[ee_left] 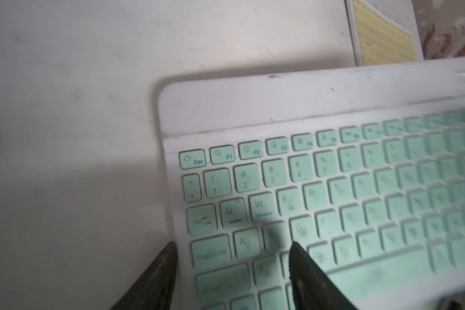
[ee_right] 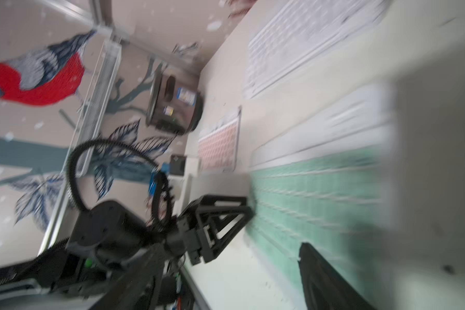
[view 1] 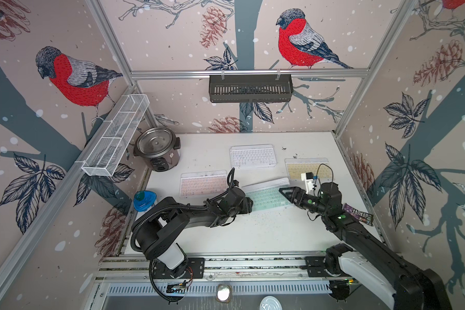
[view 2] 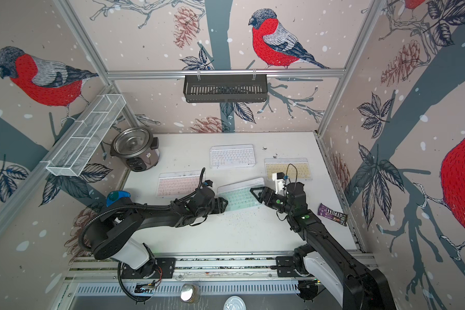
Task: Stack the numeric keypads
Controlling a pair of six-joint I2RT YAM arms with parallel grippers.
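The green-keyed keypad [view 1: 267, 194] lies slanted at the table's middle, its right end farther back than its left. At its left end is my left gripper [view 1: 249, 205]. In the left wrist view that gripper's fingers [ee_left: 157, 281] stand apart, one beside the keypad's left edge and the other over the keys. My right gripper [view 1: 284, 192] is open at the keypad's right end, its fingers [ee_right: 320, 279] spread. A white keypad [view 1: 253, 156] lies at the back, a pink one [view 1: 203, 184] at left, and a yellow one [view 1: 304, 168] at right, partly behind my right arm.
A rice cooker [view 1: 157, 149] stands at the back left, with a blue object [view 1: 145, 200] in front of it. A dark wrapper [view 2: 332, 214] lies by the right edge. The table's front strip is clear.
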